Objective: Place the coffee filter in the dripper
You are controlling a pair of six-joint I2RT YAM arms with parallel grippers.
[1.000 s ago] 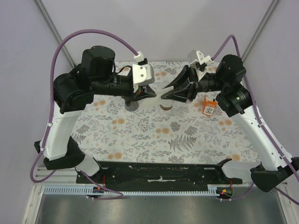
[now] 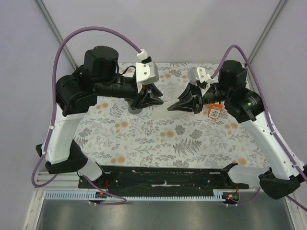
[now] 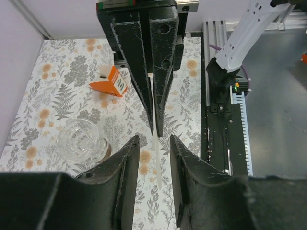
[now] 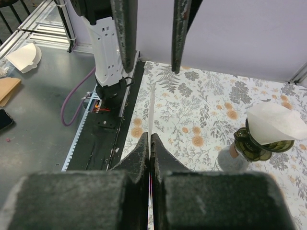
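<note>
A white paper filter (image 2: 164, 112) hangs from my right gripper (image 2: 182, 106), shut on its thin edge; in the right wrist view it shows edge-on as a pale strip (image 4: 151, 112). My left gripper (image 2: 151, 96) is part open just left of it; in the left wrist view the strip (image 3: 157, 158) lies beyond the gap between its fingertips. The dripper (image 4: 256, 151), dark green on a clear carafe (image 4: 232, 159), holds white paper (image 4: 271, 122). In the top view it is mostly hidden under the left arm.
An orange box (image 2: 214, 110) lies right of the right gripper. The front of the patterned table (image 2: 139, 139) is clear. A dark bar runs along its front edge.
My right gripper has moved down and toward the front with the filter. My left gripper has shifted slightly and now stands apart from the filter's upper part.
</note>
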